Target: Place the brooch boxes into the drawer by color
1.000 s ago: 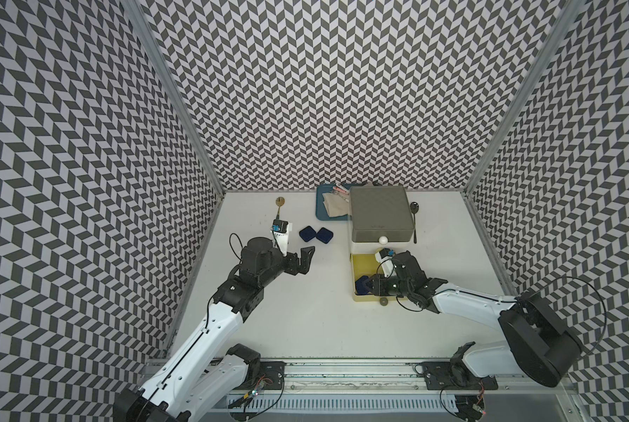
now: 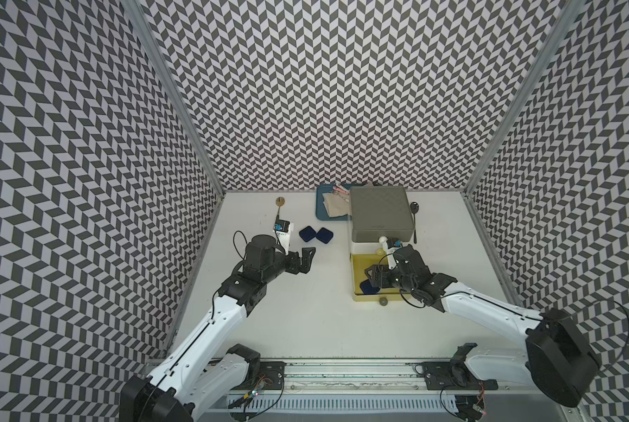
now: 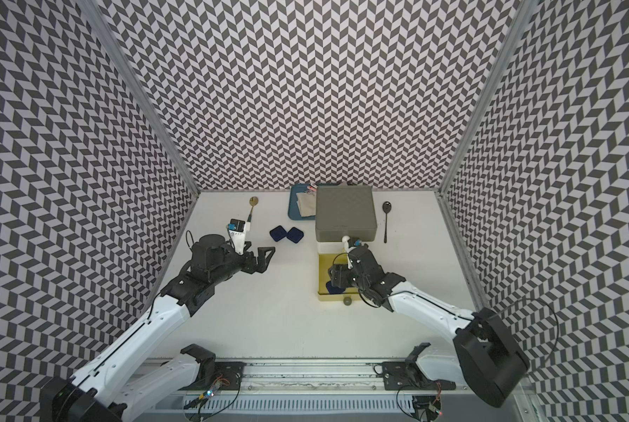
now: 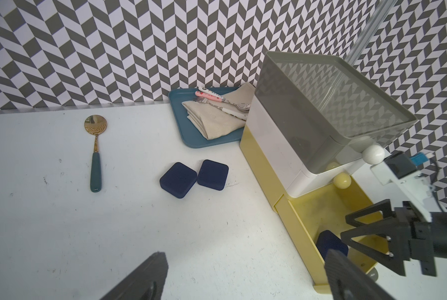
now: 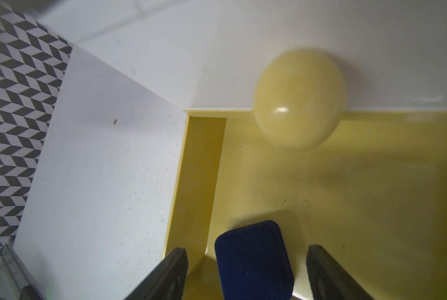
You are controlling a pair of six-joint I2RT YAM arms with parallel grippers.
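A dark blue box (image 5: 253, 257) lies inside the open yellow drawer (image 4: 303, 235) at the bottom of a stacked drawer unit (image 2: 377, 211). My right gripper is over that box, its fingers apart with nothing between them. Two more dark blue boxes (image 4: 178, 179) (image 4: 212, 174) lie side by side on the table, left of the unit. My left gripper stands open and empty above the table, in front of those two boxes.
A blue tray (image 4: 193, 135) with a cloth and cutlery sits behind, beside the unit. A gold spoon (image 4: 96, 165) lies at left, a dark spoon (image 3: 385, 225) at right. The front middle of the table is clear.
My right gripper has risen and moved slightly back and to the right from the box in the drawer, which shows more now. The left arm has shifted slightly.
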